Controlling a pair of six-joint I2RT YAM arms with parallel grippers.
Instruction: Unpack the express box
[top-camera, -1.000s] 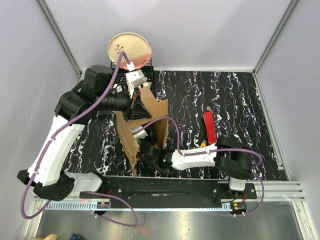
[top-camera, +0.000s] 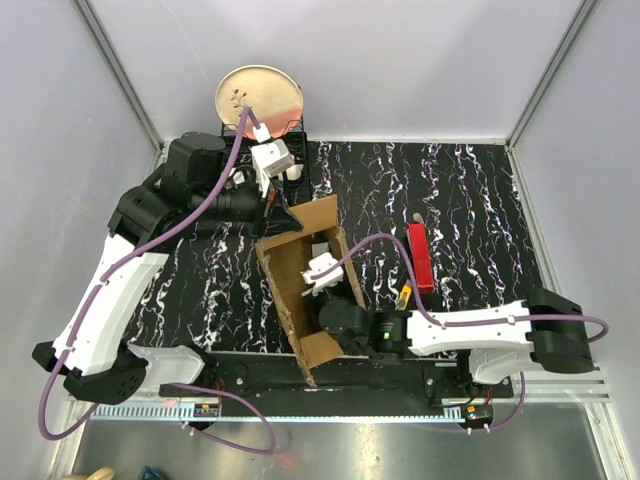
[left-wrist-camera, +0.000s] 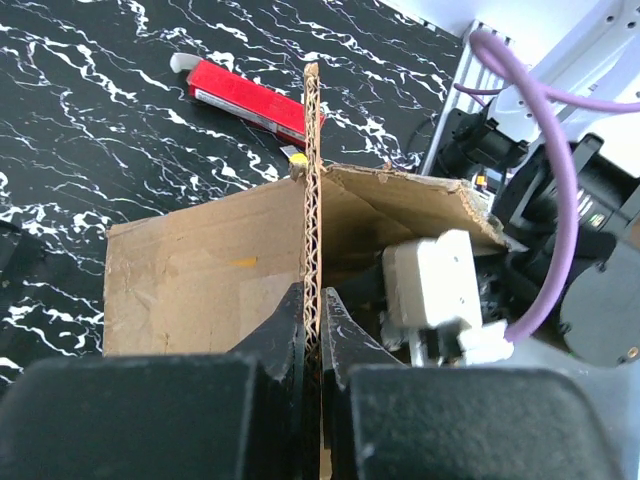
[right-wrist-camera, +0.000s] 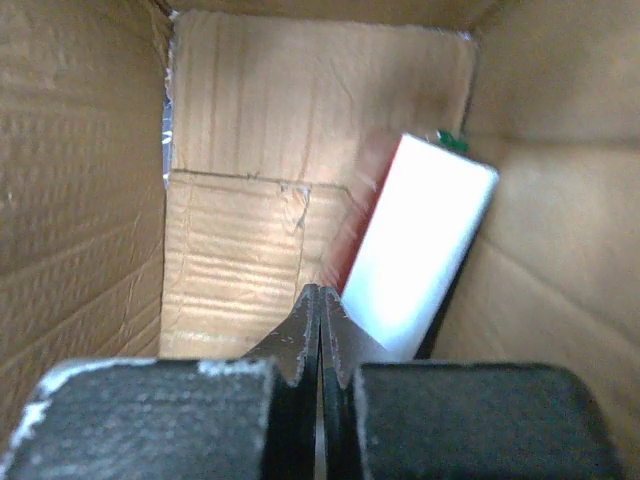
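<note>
The open cardboard box stands near the front edge of the table, its flaps up. In the left wrist view my left gripper is shut on the thin edge of a box flap. My right gripper points down into the box and is shut, with nothing seen between its fingers. Below it, in the right wrist view, a white-faced carton with a red side leans along one wall of the box. A bit of green shows at its far end. The right fingertips overlap its lower corner.
A red box lies on the table to the right, with a yellow-handled tool beside it. At the back left a round plate stands in a black rack. The right rear of the table is clear.
The right arm has moved rightward, and its gripper now reaches into the box. Its fingers closed there but missed the white-faced carton, and they hold nothing. The box's walls and flaps have shifted right and opened wider. The left arm has stayed nearly still.
</note>
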